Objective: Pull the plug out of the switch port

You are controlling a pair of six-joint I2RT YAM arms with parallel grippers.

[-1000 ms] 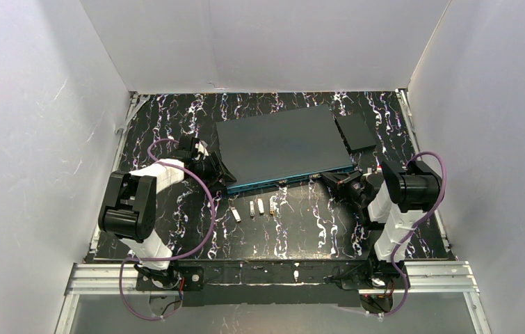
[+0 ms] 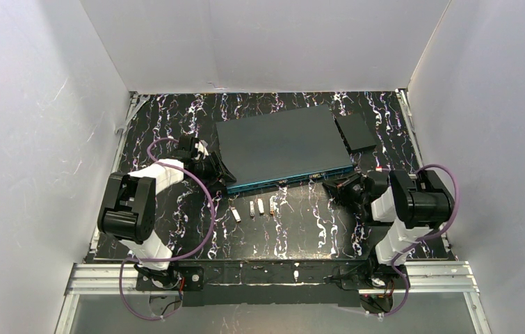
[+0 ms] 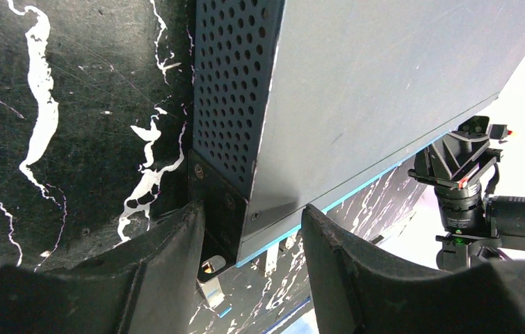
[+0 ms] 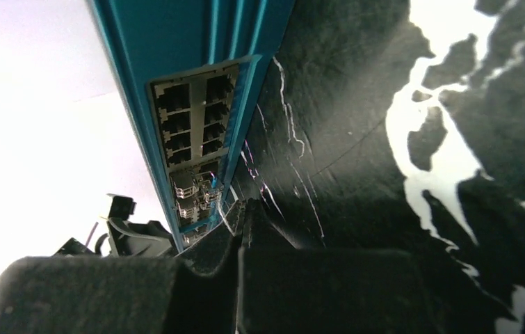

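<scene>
The switch [image 2: 280, 142] is a wide dark box with a teal front edge, set at a slant on the table. In the right wrist view its front carries empty-looking ports [image 4: 214, 104] and, lower, plugs with wire bails [image 4: 186, 195]. My right gripper is shut just off that front, its fingertips side by side with nothing seen between them. Whether a tip touches a plug cannot be told. My left gripper stands open around the switch's near left corner, a finger on either side; contact is unclear.
Several small loose modules [image 2: 261, 207] lie on the table before the switch. A flat black box [image 2: 355, 132] sits beside its right end. Bare dark tabletop [image 2: 294, 233] stretches across the front. A purple cable [image 2: 211, 216] runs along the left arm.
My right gripper has drawn back slightly from the switch front, toward the table's near side, and its arm has shifted right. The left arm and switch look unmoved.
</scene>
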